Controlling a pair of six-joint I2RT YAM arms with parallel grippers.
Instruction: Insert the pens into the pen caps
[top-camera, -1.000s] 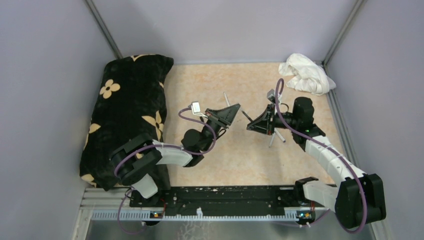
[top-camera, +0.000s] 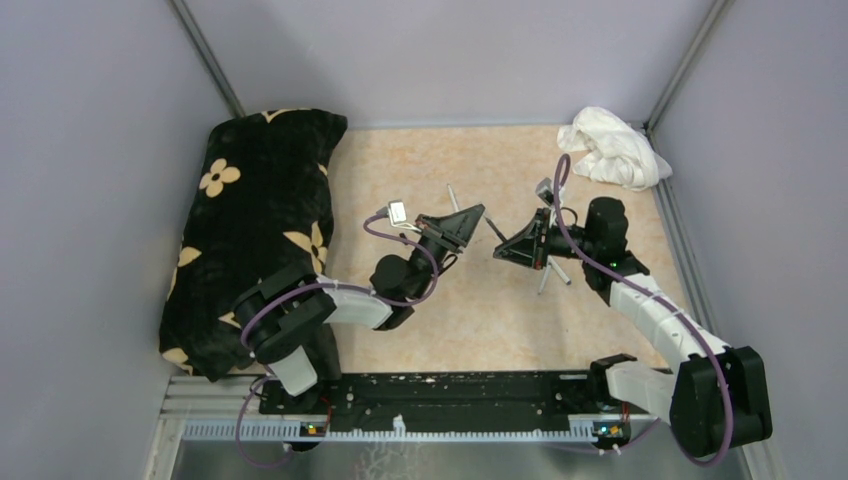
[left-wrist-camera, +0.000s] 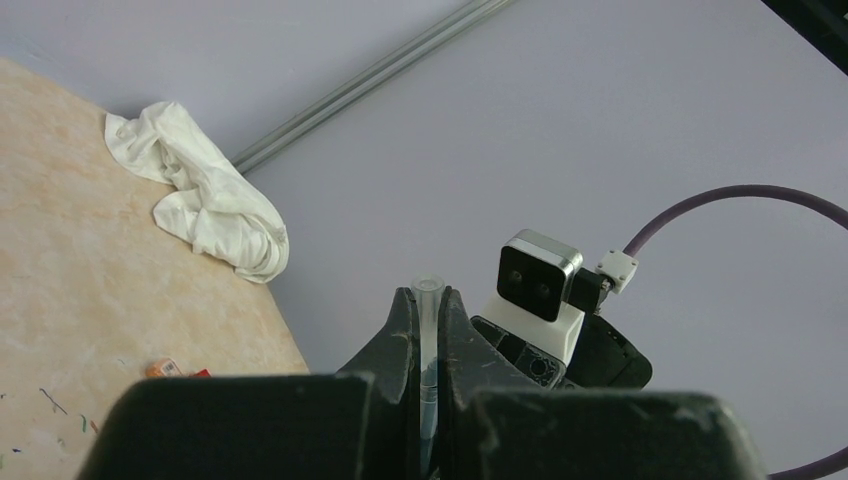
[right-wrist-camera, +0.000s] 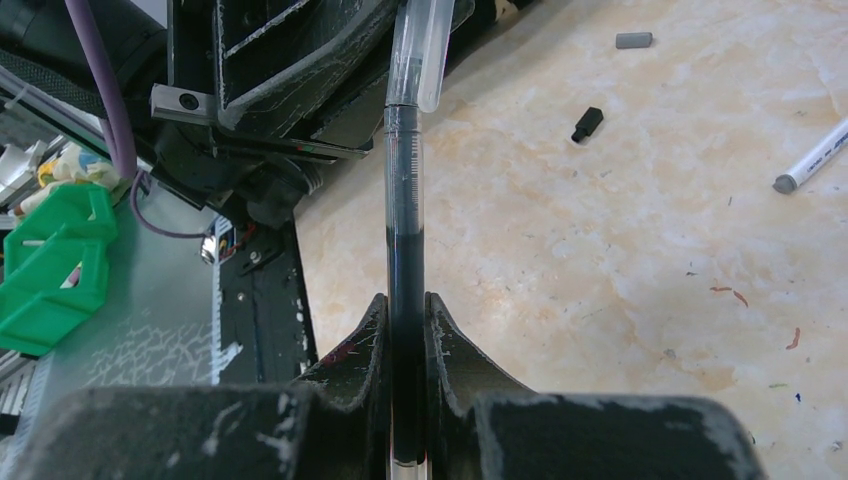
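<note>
My right gripper is shut on a clear-barrelled pen with dark ink, which slants up toward the left hand in the top view. At the pen's far end, a clear cap with a clip lines up with the barrel; how deep the pen sits in it I cannot tell. In the left wrist view a clear cap stands between the fingertips of my left gripper, which is shut on it. The two grippers face each other above the table, with the left fingertips close to the pen's end.
A white marker, a grey cap and a black cap lie on the table. Other pens rest below the right gripper. A white cloth and a dark flowered cushion border the tabletop.
My left gripper has moved slightly right and up in the top view, closer to the pen's end. The right arm has stayed nearly still.
</note>
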